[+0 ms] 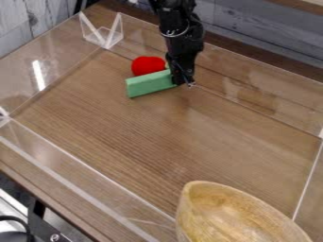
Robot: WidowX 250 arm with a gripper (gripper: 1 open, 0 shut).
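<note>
My black gripper (178, 76) hangs from the top centre, its tips low at the right end of a green block (147, 84) lying on the wooden table. Whether the fingers hold the block I cannot make out clearly; they look close together. A red round object (147, 64) sits just behind the block, partly hidden by it.
A pale yellow bowl (233, 217) is at the front right. A clear plastic V-shaped piece (104, 30) stands at the back left. The table's middle is clear; a wall (265, 28) runs along the back.
</note>
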